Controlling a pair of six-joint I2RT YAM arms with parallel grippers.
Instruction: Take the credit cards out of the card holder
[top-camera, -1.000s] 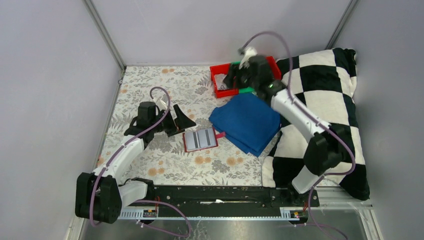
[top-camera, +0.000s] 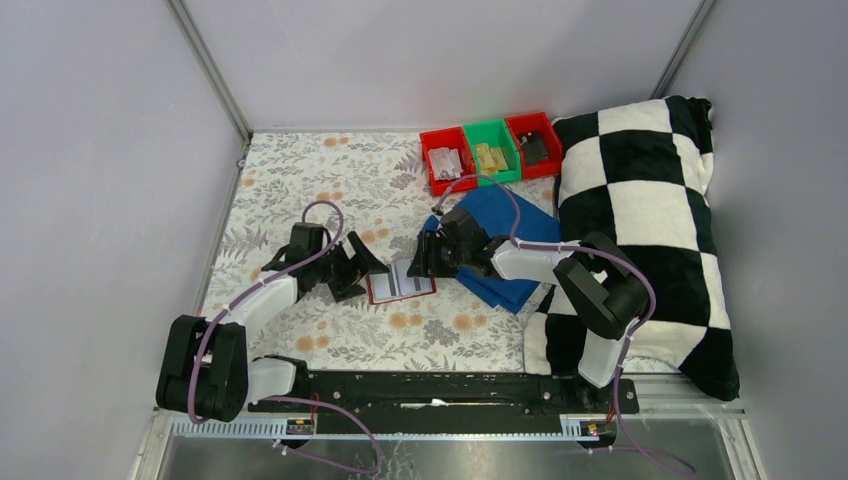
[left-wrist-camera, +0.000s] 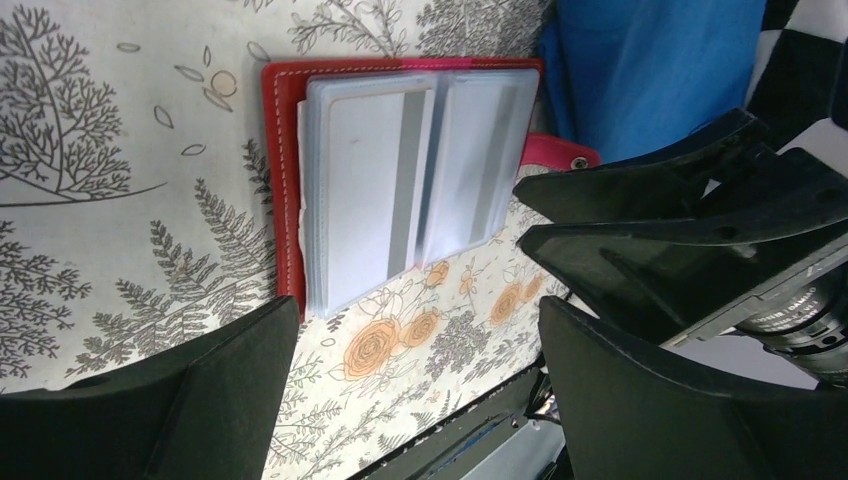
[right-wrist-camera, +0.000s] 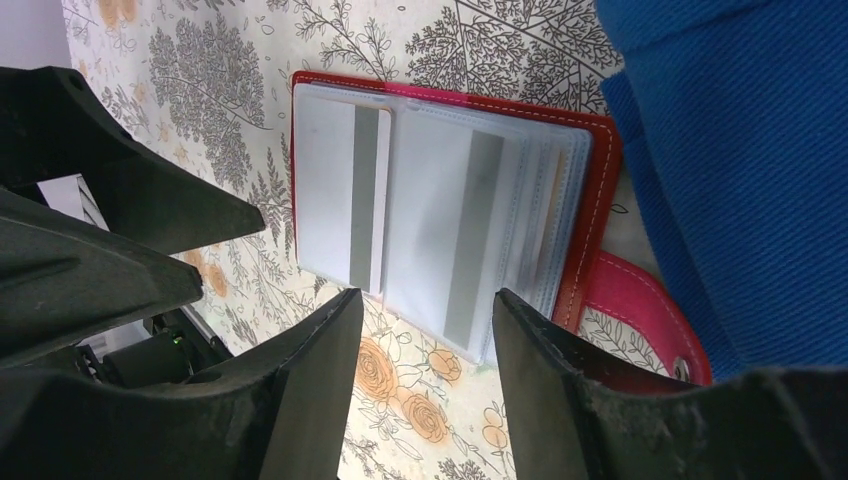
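Note:
The red card holder (top-camera: 403, 298) lies spread flat on the patterned table between both arms, its snap strap on the right side. Clear sleeves inside carry white cards with grey stripes: a left card (right-wrist-camera: 322, 180) and a right card (right-wrist-camera: 440, 210) in the right wrist view. My left gripper stands open by the holder's left side, with nothing between its fingers. Over the right half is my right gripper, its fingers part open and apart from each other; no card shows held between them.
Blue cloth (top-camera: 525, 232) lies right of the holder. Behind it stand a red bin (top-camera: 447, 188), a green bin (top-camera: 492, 128) and another red bin (top-camera: 533, 121), with items inside. A checkered cushion (top-camera: 640, 220) fills the right side. Open table lies at the back left.
My right gripper came from above the bins down to the right side of the card holder. The left gripper has shifted slightly toward the front. The holder looks unmoved.

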